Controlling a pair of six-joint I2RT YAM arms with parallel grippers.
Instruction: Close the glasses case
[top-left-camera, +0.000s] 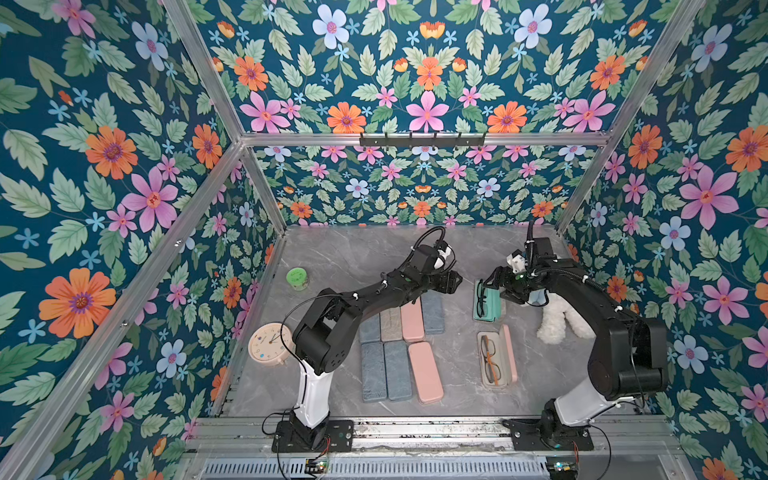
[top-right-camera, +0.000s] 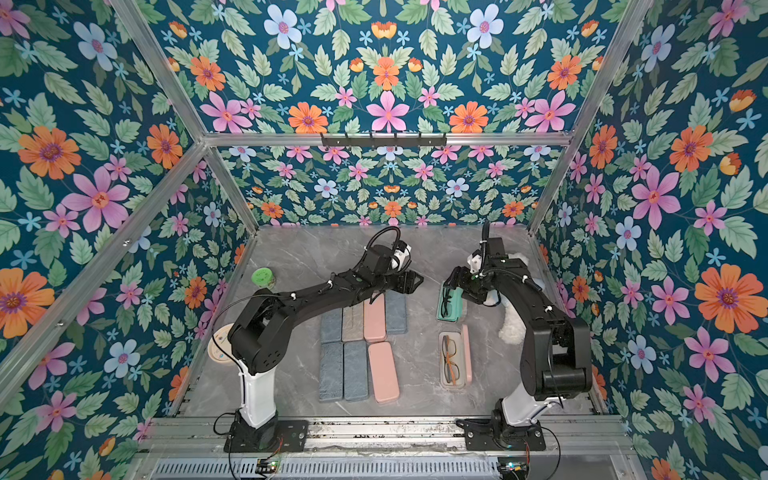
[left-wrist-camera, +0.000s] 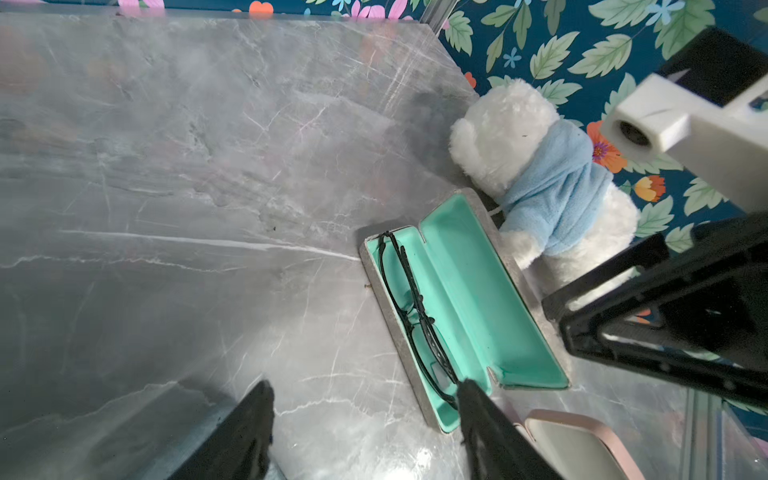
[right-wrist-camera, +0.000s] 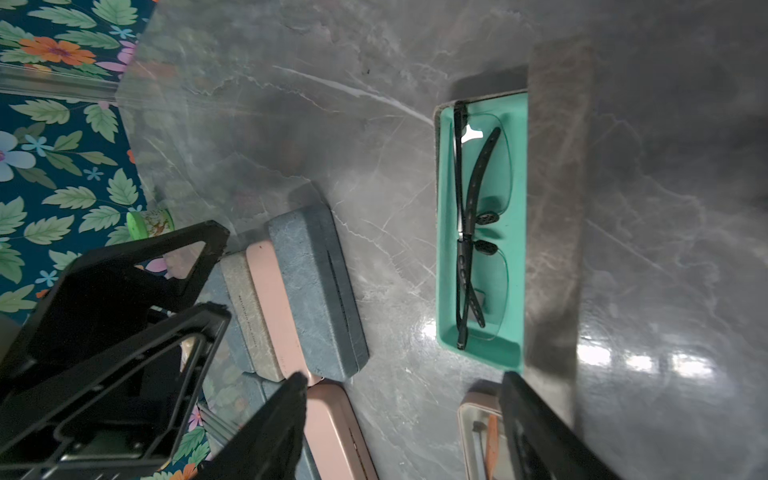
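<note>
The teal-lined glasses case (left-wrist-camera: 464, 280) lies with its lid up, hinged along its right side. Black glasses (left-wrist-camera: 416, 316) rest folded in its tray. My left gripper is left of the case, fingers apart and nothing between them. My right gripper hangs over the case's right part, open and empty. In the right wrist view the raised lid (right-wrist-camera: 556, 208) is seen nearly edge-on. A second open case (top-left-camera: 494, 368), grey-lined with a pink lid, holds orange glasses (top-left-camera: 490, 358) nearer the front edge.
Several shut cases, blue-grey and pink (top-left-camera: 425, 372), lie in rows at the middle left. A white plush toy in blue (left-wrist-camera: 544, 176) sits just right of the teal case. A round clock (top-left-camera: 270, 344) and a green-lidded jar (top-left-camera: 297, 277) stand far left. Tabletop behind is bare.
</note>
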